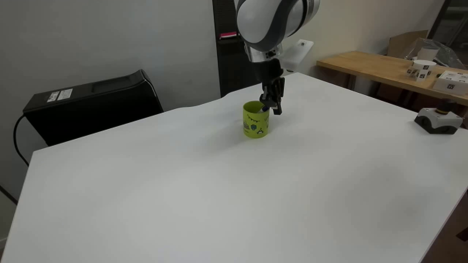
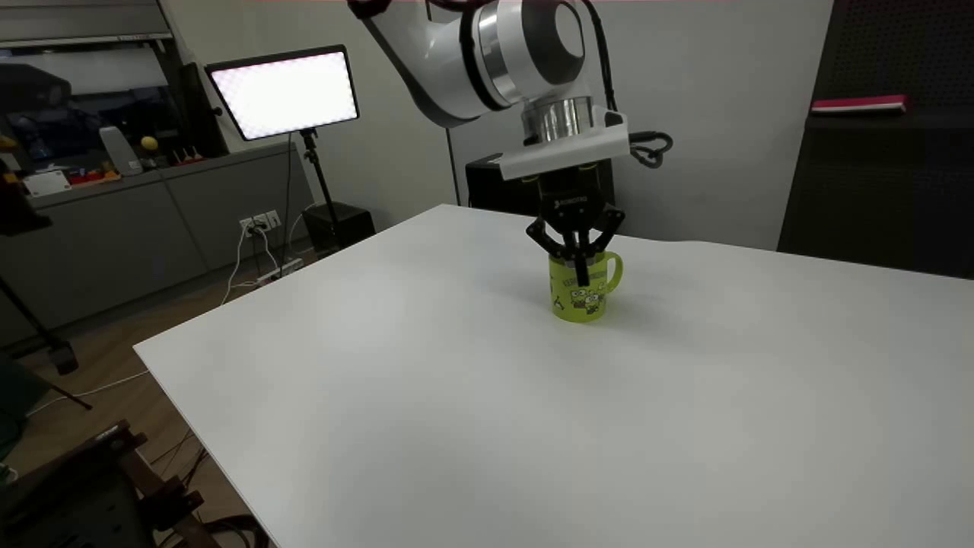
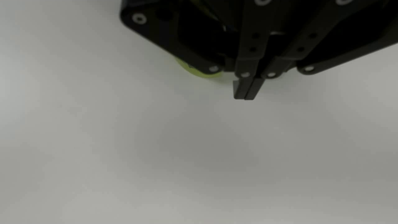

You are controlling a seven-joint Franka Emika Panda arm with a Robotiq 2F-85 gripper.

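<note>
A lime-green mug (image 1: pixel 255 124) with printed figures stands upright on the white table, and its handle shows in exterior view 2. My gripper (image 2: pixel 582 281) points down close beside the mug's body, its fingertips lower than the rim. In the wrist view the fingers (image 3: pixel 241 89) meet with nothing between them, so the gripper is shut. Only a curved edge of the mug (image 3: pixel 199 71) appears there, mostly hidden behind the gripper linkage. Something small and pale shows at the mug's mouth in exterior view 1; I cannot tell what it is.
Most of the white table (image 1: pixel 188 197) is bare, with wide free room in front of the mug. A grey box with a black-topped button (image 1: pixel 440 117) sits at the table's right edge. Behind the far left edge stands a black case (image 1: pixel 96 103).
</note>
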